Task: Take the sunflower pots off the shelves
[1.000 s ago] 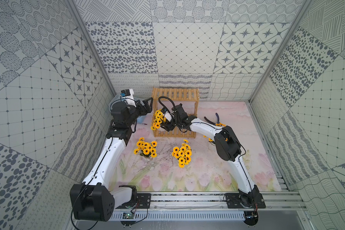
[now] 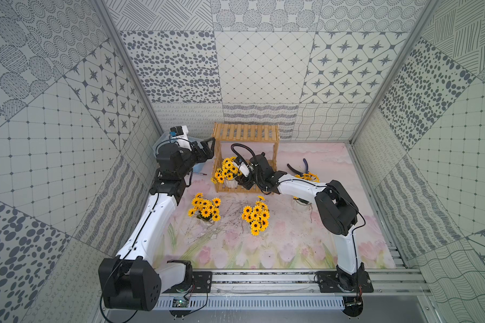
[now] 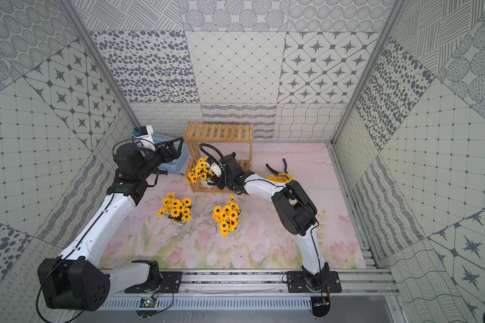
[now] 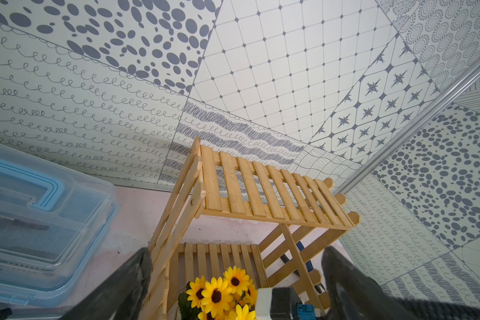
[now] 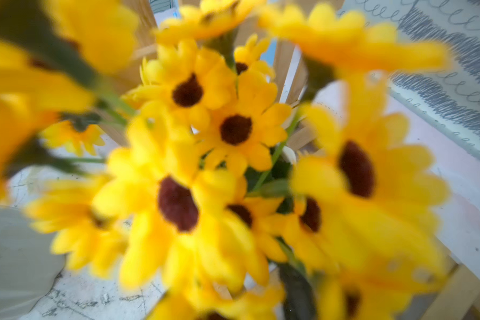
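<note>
A pot of sunflowers [image 2: 227, 169] stands at the left of the lower level of the wooden shelf [image 2: 246, 130]; part of its pale pot [image 2: 230, 183] shows. My right gripper [image 2: 243, 180] is right beside that pot. In the right wrist view, yellow sunflowers [image 5: 178, 202] fill the picture and hide the fingers, so whether they grip the pot cannot be told. My left gripper is open, its dark fingers [image 4: 125, 282] wide apart, left of the shelf. Other sunflowers stand on the table at left [image 2: 204, 208], centre [image 2: 256, 216] and right [image 2: 308, 176].
A clear blue-lidded box [image 4: 42, 224] sits left of the shelf. Dark-handled pliers [image 2: 295, 170] lie at the right near flowers partly covered by my right arm. The front of the table is free.
My right gripper has moved to the right and slightly forward, its elbow shifting right. The shelf's sunflowers have shifted right too, and their pale pot has come into view. The left arm has stayed still.
</note>
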